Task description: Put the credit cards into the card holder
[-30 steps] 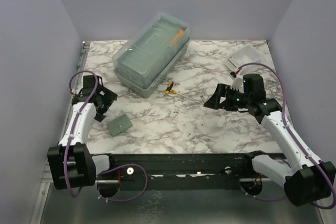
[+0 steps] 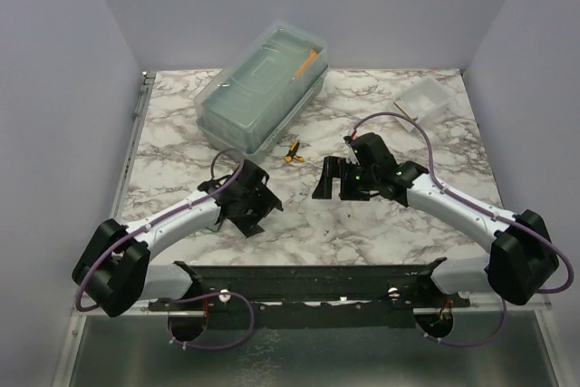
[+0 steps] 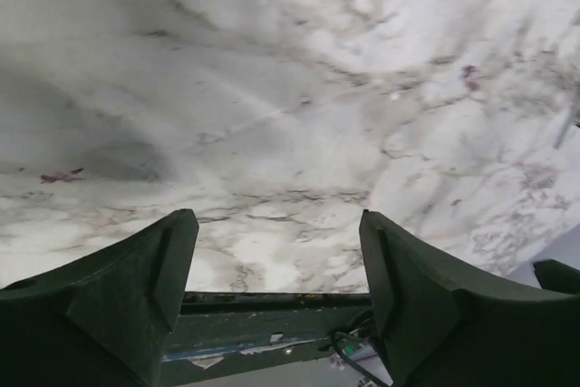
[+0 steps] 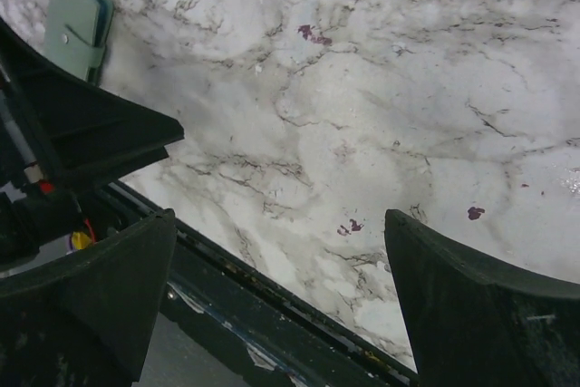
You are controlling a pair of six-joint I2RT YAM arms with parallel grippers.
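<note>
The grey-green card holder [image 4: 80, 20] lies flat and closed with a strap at the upper left of the right wrist view; from above, the left arm covers most of it. My left gripper [image 2: 265, 217] is over the marble just right of the holder, fingers apart, and only bare tabletop shows between its fingers. To its right, near the middle of the table, my right gripper [image 2: 332, 193] stands open and empty, its fingers [image 4: 136, 287] wide apart. No credit cards can be made out in any view.
A large lidded translucent box [image 2: 263, 88] occupies the back left. By its front corner lies a screwdriver with a yellow-black handle [image 2: 294, 152]. A small clear tray [image 2: 424, 97] sits at the back right. The front right of the marble table [image 2: 399, 237] is free.
My left gripper came from the far left, over the card holder, to its right side. My right gripper moved left toward the table's middle. The holder now shows less from above.
</note>
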